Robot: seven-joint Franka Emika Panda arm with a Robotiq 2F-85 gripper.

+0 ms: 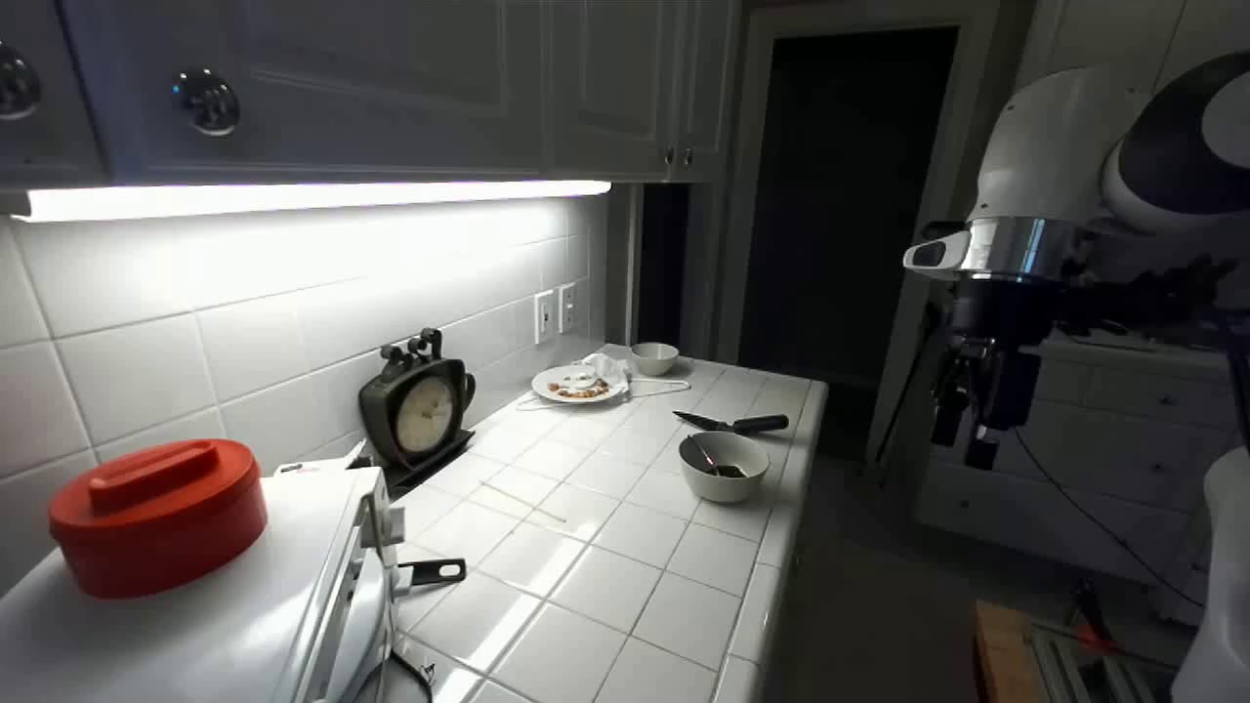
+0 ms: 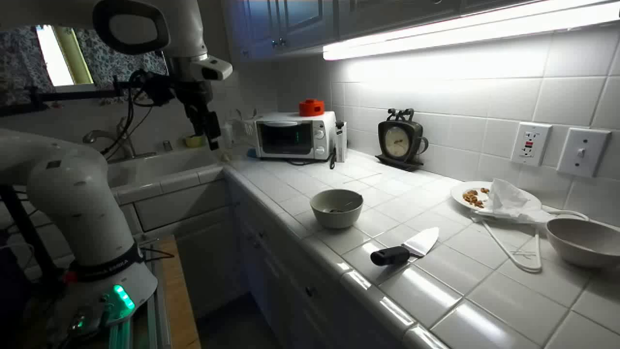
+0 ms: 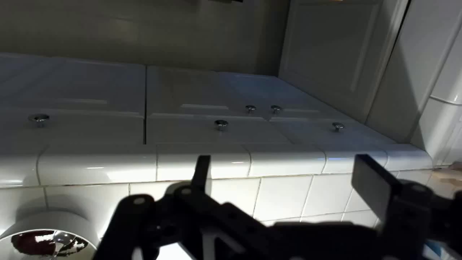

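My gripper stands open, its two fingers wide apart with nothing between them. In exterior view 1 the gripper hangs in the air on the right, away from the counter objects. A grey-white bowl stands near the counter's front edge; something dark and a shiny utensil are in it. The same bowl is partly cut off at the wrist view's lower left. Farther along the counter lies a pie server with a black handle. Behind it, a white plate carries brown bits and crumpled white paper.
A second bowl sits beyond the plate, near a white wire-like loop. A dark scale-like clock leans by the wall. The white toaster oven bears a red lidded pot. Tiles between oven and near bowl are mostly clear.
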